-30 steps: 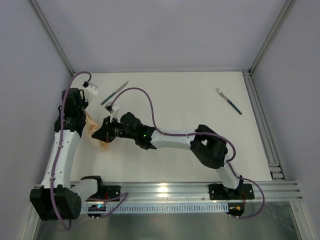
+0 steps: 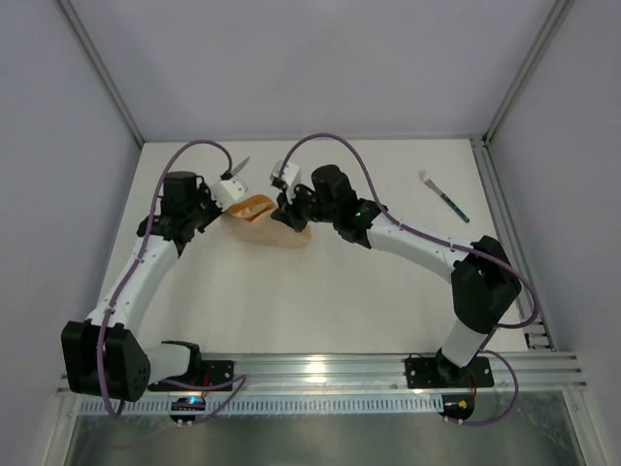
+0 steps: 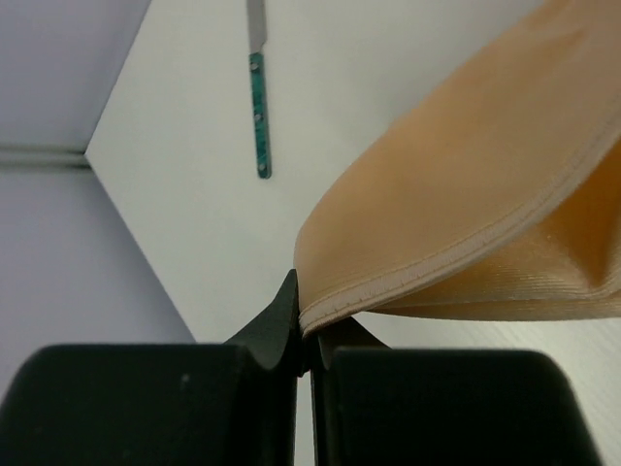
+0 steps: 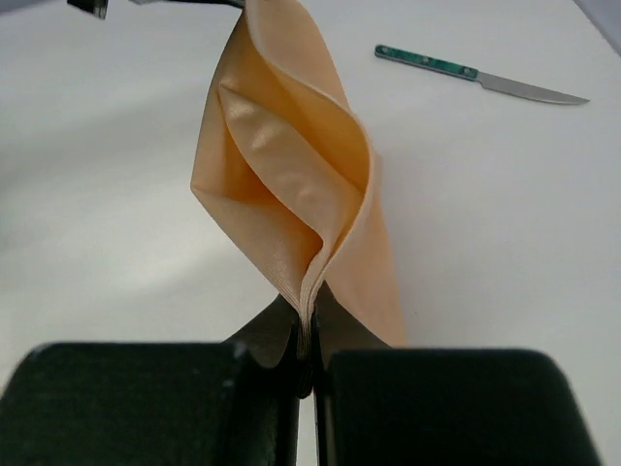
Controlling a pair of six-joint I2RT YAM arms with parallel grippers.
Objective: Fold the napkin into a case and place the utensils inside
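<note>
An orange-tan napkin (image 2: 270,231) hangs between my two grippers left of the table's middle, its upper part gathered in loose folds. My left gripper (image 2: 215,206) is shut on one hemmed corner of the napkin (image 3: 456,204), as the left wrist view shows. Bunched edges of the cloth (image 4: 291,175) run into the right gripper, which is shut on them. Behind the left gripper lies a green-handled knife (image 3: 258,112), its blade tip showing in the top view. A green-handled fork (image 2: 445,197) rests alone at the far right.
The white table (image 2: 369,301) is bare in its front and middle parts. Grey walls close in the left, right and back sides. The right forearm (image 2: 427,245) stretches across the right half, in front of the fork.
Both grippers have moved right with the napkin, the right one farther and also away from the front edge. The cloth is spread wider between them. The left arm now covers much of the knife.
</note>
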